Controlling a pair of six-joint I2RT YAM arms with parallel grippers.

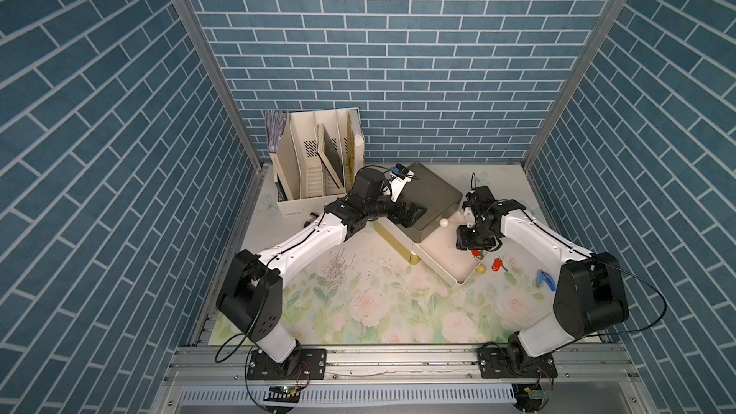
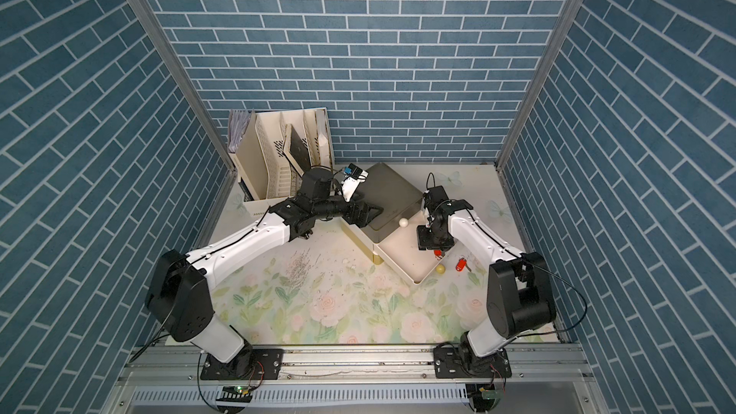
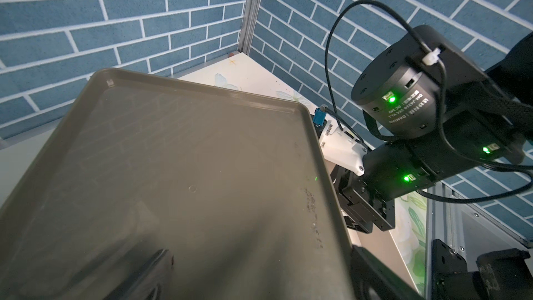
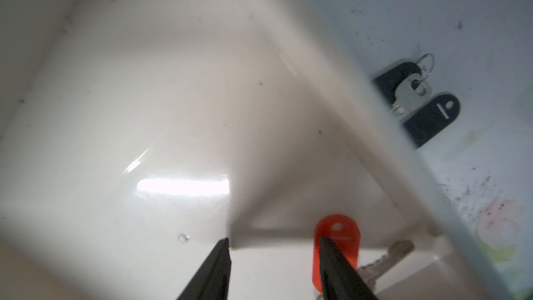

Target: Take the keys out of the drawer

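Observation:
The drawer is pulled out from the dark-topped box. Inside it, a red key tag with a metal key lies at the lower right of the right wrist view, near the side wall. My right gripper is inside or just over the drawer, part open, nothing visible between its fingers, its right finger partly over the red tag. My left gripper is over the box's top with its fingers apart and nothing visible between them.
Dark tags with keys lie outside the drawer wall. Red keys, a yellow ball and a blue object lie on the table. A file holder stands back left; the front left table is clear.

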